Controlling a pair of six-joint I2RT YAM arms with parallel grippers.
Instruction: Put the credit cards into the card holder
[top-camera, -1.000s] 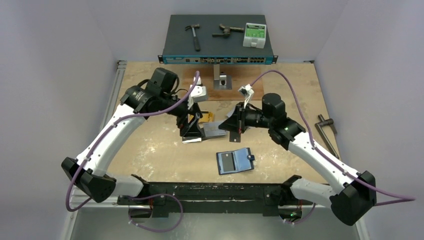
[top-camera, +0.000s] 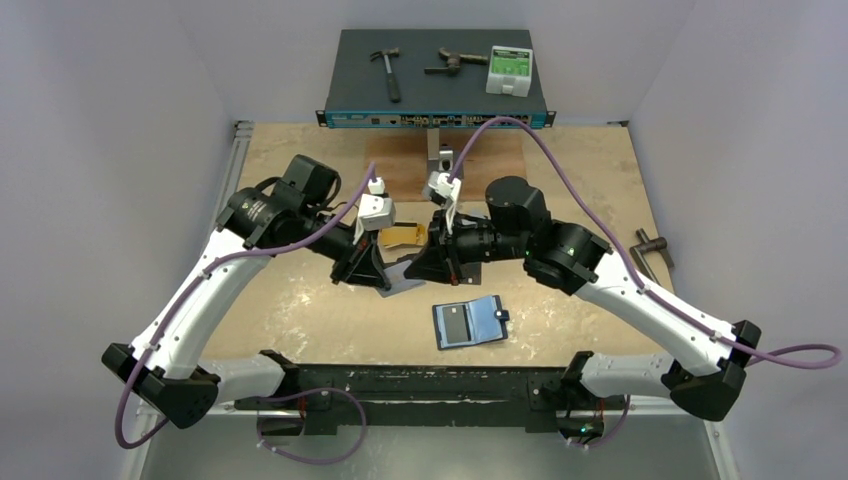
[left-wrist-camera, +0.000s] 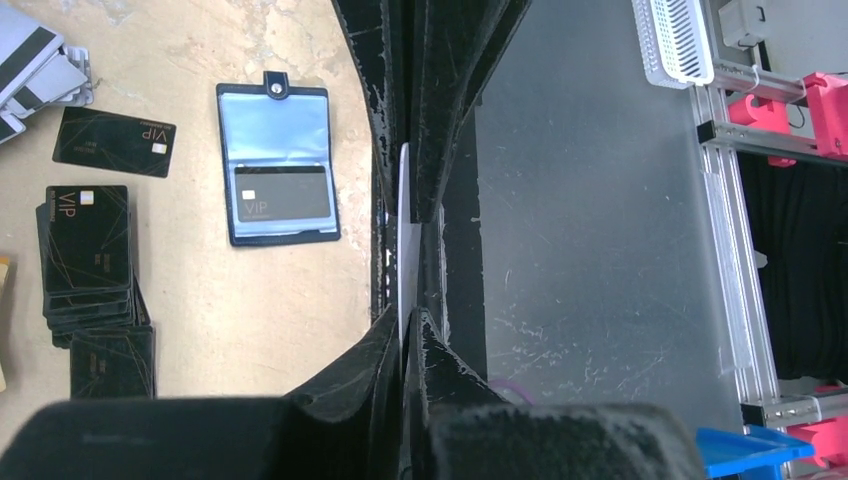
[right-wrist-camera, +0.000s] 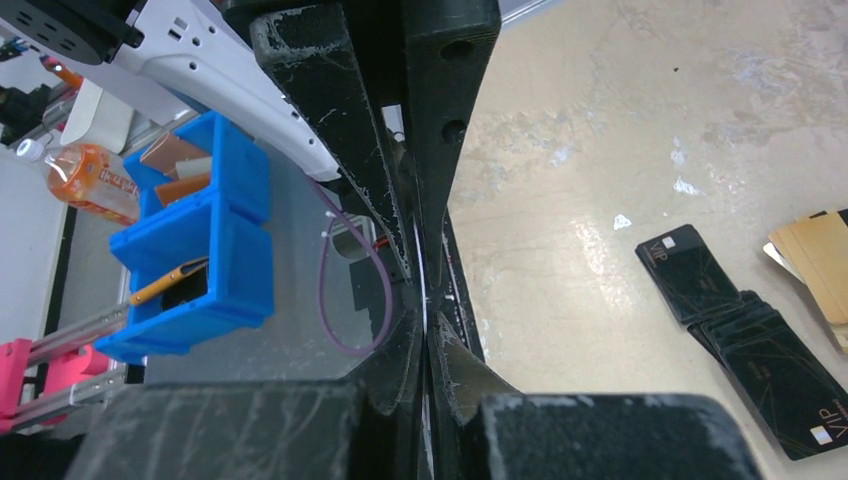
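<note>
A pale grey card (top-camera: 402, 280) spans the short gap between my two grippers, off the table. In the left wrist view the card (left-wrist-camera: 405, 260) appears edge-on as a thin strip, with my left gripper shut on one end. My right gripper (top-camera: 409, 275) grips its opposite end; in the right wrist view that gripper is shut with the thin edge between its fingers. The dark blue card holder (top-camera: 470, 323) lies open on the table, right of and in front of the grippers, with a black VIP card (left-wrist-camera: 283, 195) in one pocket.
Black VIP cards (left-wrist-camera: 88, 235) lie stacked on the table, with a single black card (left-wrist-camera: 114, 142) beside them. Several silver cards (left-wrist-camera: 38, 62) are nearby. A yellow thing (top-camera: 402, 235) sits behind the grippers; a dark tool lies far right. Front left is clear.
My right gripper has carried the card leftward. The left gripper, open before, has come slightly left and forward and has shut on the card's end.
</note>
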